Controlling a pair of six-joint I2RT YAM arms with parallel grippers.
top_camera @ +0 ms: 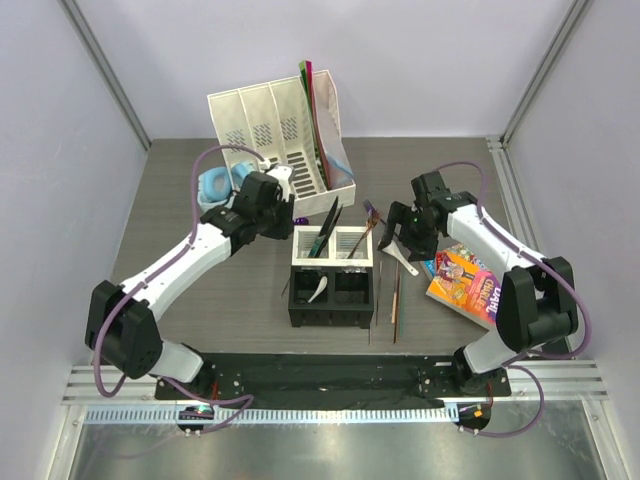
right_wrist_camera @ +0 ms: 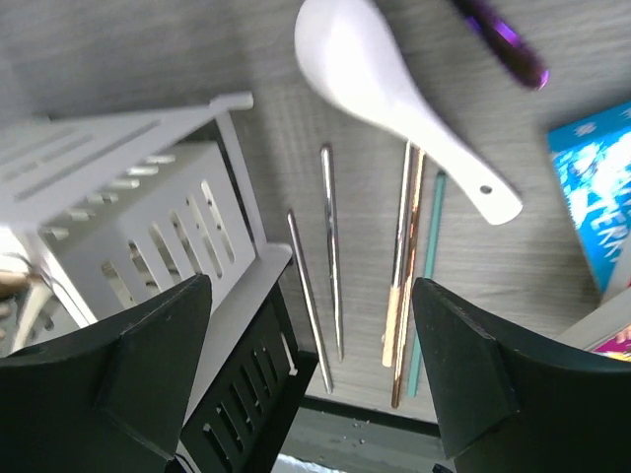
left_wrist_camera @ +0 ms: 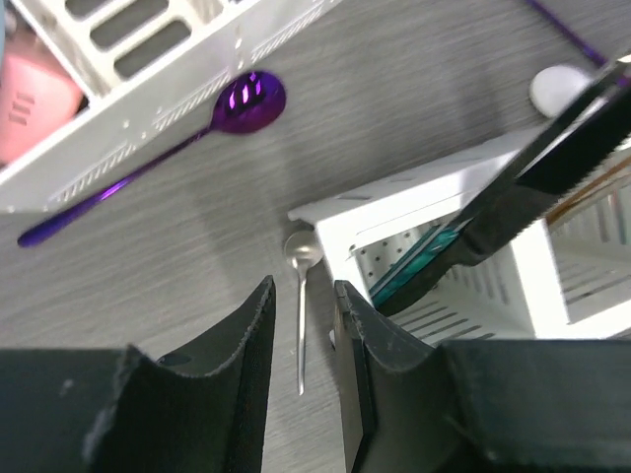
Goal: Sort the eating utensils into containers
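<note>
Partly open and empty, my left gripper hovers left of the white two-compartment basket [left_wrist_camera: 340,236]; a small silver spoon [left_wrist_camera: 303,249] shows between its fingertips on the table below. A purple spoon [left_wrist_camera: 249,101] lies against the white rack. Black and green utensils [top_camera: 325,230] lean in the basket's left compartment, a brown-handled one [top_camera: 363,238] in the right. In front, the black basket [top_camera: 331,315] holds a white spoon [top_camera: 318,289] on its left side. My right gripper stands open above several chopsticks [right_wrist_camera: 332,236]; the large white spoon [right_wrist_camera: 385,84] lies beyond its fingers.
A large white slotted rack [top_camera: 262,120] with tall colored items stands at the back. Blue headphones [top_camera: 214,184] are behind the left arm. Colorful books [top_camera: 466,283] lie under the right arm. Bare table [top_camera: 225,310] shows at left front.
</note>
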